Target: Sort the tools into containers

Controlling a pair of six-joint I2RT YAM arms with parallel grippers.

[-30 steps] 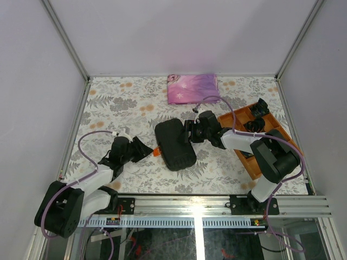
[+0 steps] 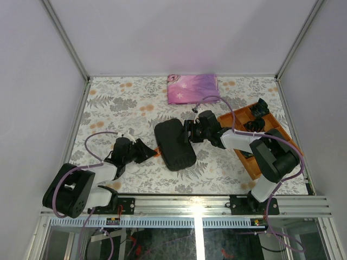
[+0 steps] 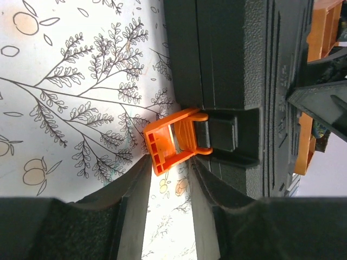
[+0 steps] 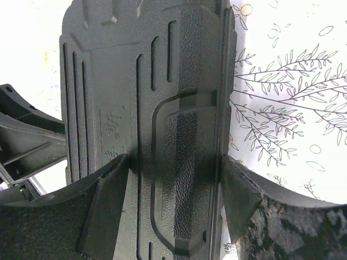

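Observation:
A closed black tool case (image 2: 175,145) lies mid-table, slightly tilted in the top view. On its left side an orange latch (image 3: 172,140) sticks out. My left gripper is partly open, its fingertips right at the latch's outer end; whether they touch it is hard to tell. From the other side my right gripper is shut on the case, one finger over its ribbed top face and the other along its edge. What the case contains is hidden.
An orange compartment tray (image 2: 251,169) with dark items stands at the right, partly under the right arm. A folded pink-purple cloth (image 2: 192,89) lies at the back. Open table shows at the back left.
Over the last second my left gripper has moved right, up to the orange latch. My right gripper and the case look unmoved.

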